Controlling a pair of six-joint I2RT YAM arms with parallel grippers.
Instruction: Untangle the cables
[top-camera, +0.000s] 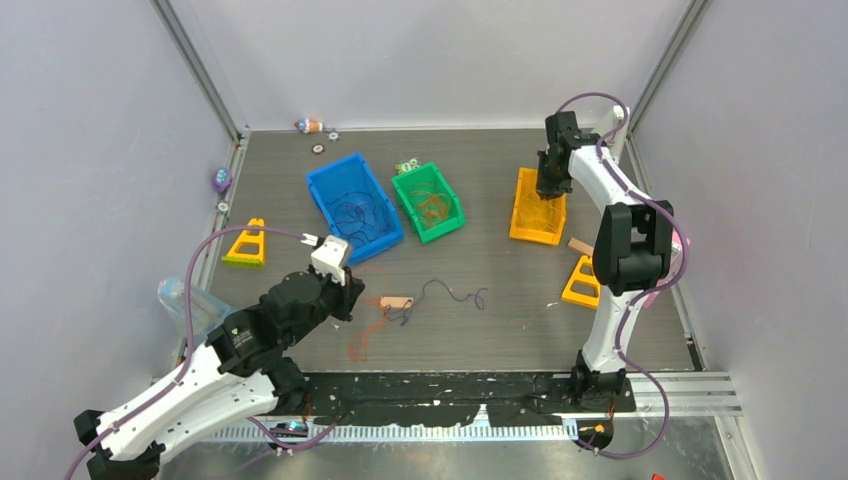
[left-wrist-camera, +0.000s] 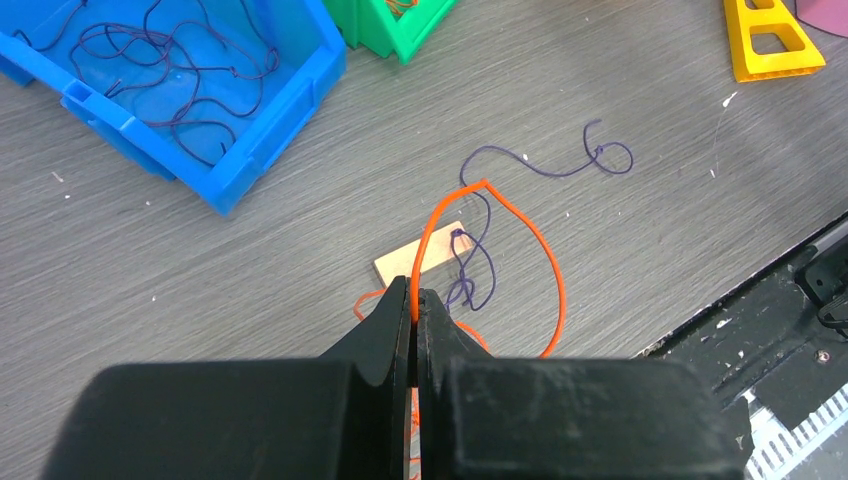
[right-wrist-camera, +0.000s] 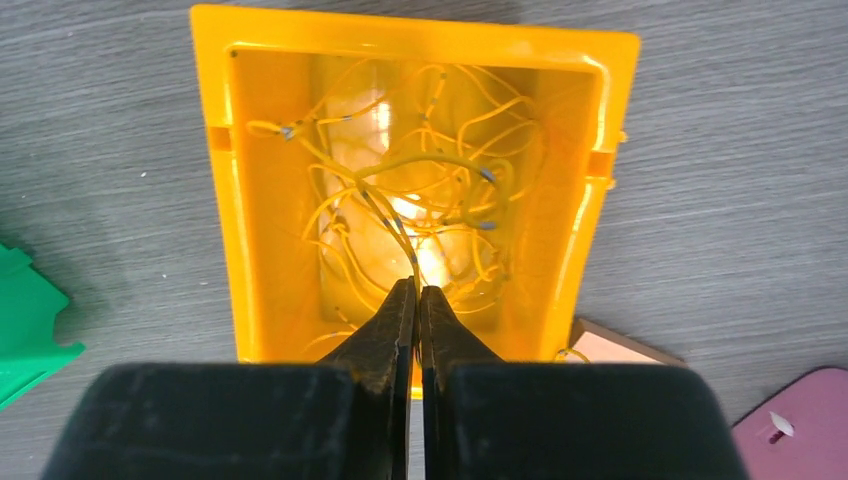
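My left gripper is shut on an orange cable (left-wrist-camera: 550, 255), a loop of which rises above the fingertips; the rest trails to the table. A purple cable (left-wrist-camera: 540, 170) lies loose there, partly over a wooden block (left-wrist-camera: 400, 260). Blue (left-wrist-camera: 280, 130) and green (top-camera: 440, 225) bins hold more cables. My right gripper hangs over the yellow bin (right-wrist-camera: 580, 250), shut on yellow cable strands that run up from a tangled heap (right-wrist-camera: 440, 170) inside it.
Yellow triangular pieces (top-camera: 582, 295) stand at both sides. A second block (right-wrist-camera: 625, 348) and a pink object (right-wrist-camera: 790, 425) lie near the yellow bin. The table's middle front has free room around the loose cables.
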